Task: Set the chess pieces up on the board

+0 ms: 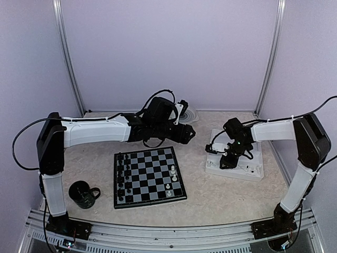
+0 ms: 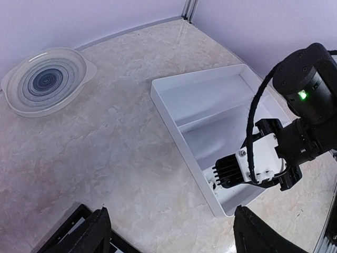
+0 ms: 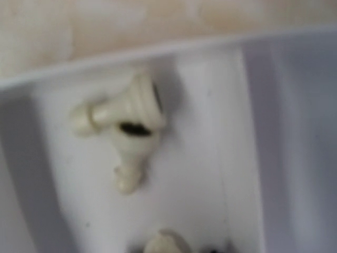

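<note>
The chessboard lies left of centre, with black pieces along its left side and several white pieces towards its right. Beyond the board's far edge, my left gripper hangs open; nothing shows between its widely parted fingers. My right gripper reaches low into the front compartment of the white tray. Two white pieces lie touching on their sides there, and another white piece is cut off by the lower edge. Whether the right fingers are apart is hidden.
A black mug stands left of the board. Behind my left gripper lies a round translucent lid or dish. Bare tabletop stretches between board and tray. The tray's walls and divider stand close around my right gripper.
</note>
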